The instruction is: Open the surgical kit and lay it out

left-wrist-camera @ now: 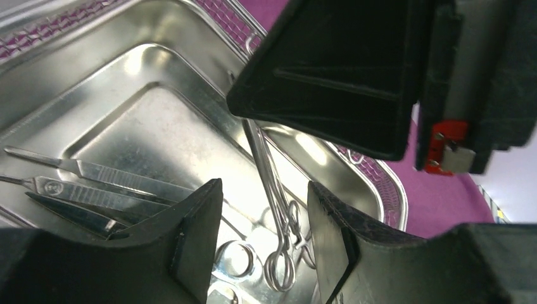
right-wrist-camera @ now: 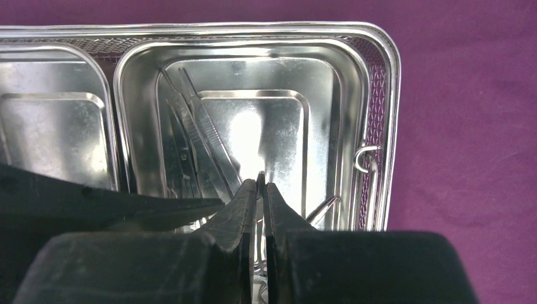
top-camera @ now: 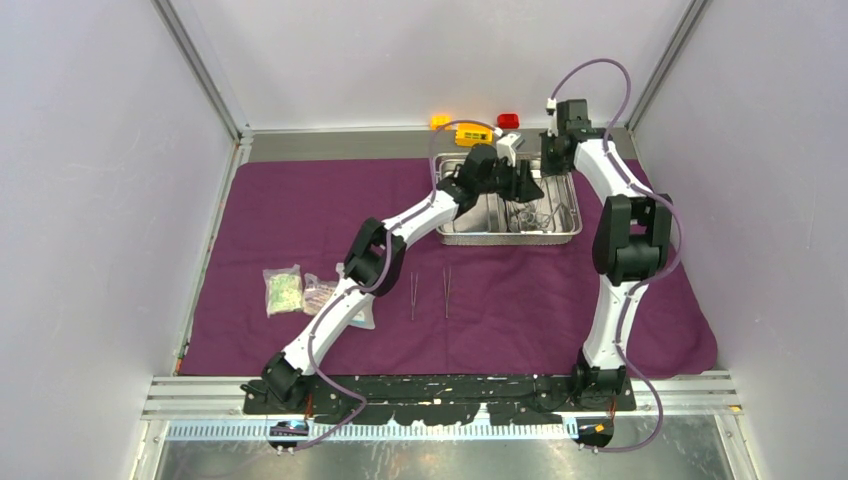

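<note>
The metal tray (top-camera: 505,240) stands at the back of the purple cloth with both grippers over its right half. My right gripper is closed on a thin metal tip between its fingertips. In the left wrist view this is a long ring-handled instrument (left-wrist-camera: 263,164), its rings (left-wrist-camera: 280,272) hanging lower. My left gripper is open, its fingers on either side of the instrument in its view; contact does not show. Tweezers (right-wrist-camera: 206,130) and more ring-handled tools lie in the tray. Two tweezers (top-camera: 414,297) lie on the cloth.
Plastic packets (top-camera: 283,292) lie at the left front, partly under the left arm. Yellow (top-camera: 473,134) and red (top-camera: 508,121) items sit behind the tray. The tray's left compartment (right-wrist-camera: 44,139) looks empty. The cloth's front middle is mostly free.
</note>
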